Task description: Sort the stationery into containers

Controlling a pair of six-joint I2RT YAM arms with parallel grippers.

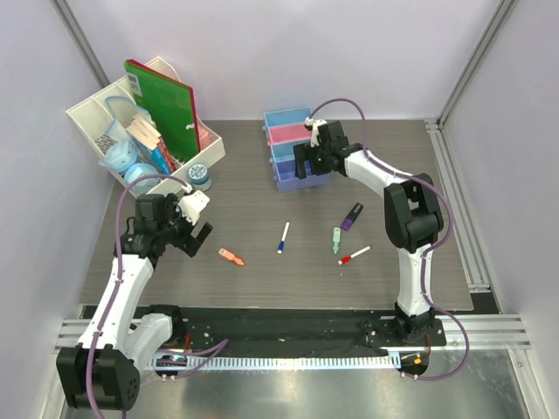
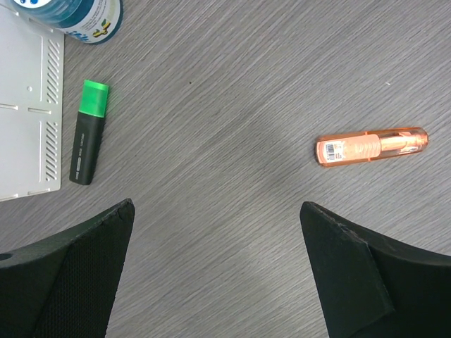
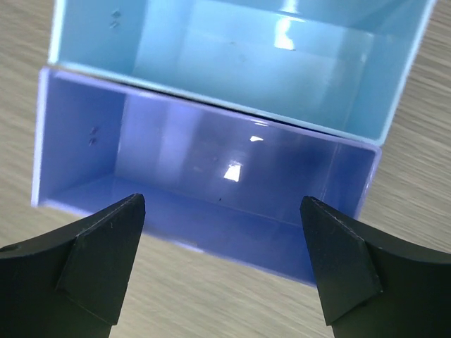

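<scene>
My right gripper [image 1: 309, 159] stands open over the dark blue compartment [image 3: 211, 155] of the stacked bins, with the light blue bin [image 3: 268, 63] beside it. My left gripper [image 1: 195, 236] is open above the table; below it in the left wrist view lie an orange highlighter [image 2: 370, 146] and a black-and-green marker [image 2: 89, 134]. On the table also lie a blue-capped white marker [image 1: 284, 236], a green highlighter [image 1: 336, 240], a purple-and-black marker [image 1: 352, 217] and a red-capped marker [image 1: 354, 255].
A white organizer [image 1: 92, 118] at back left holds a green board [image 1: 170, 109], cups and other items, with a round jar [image 1: 199, 175] by it. The table's front middle is mostly clear.
</scene>
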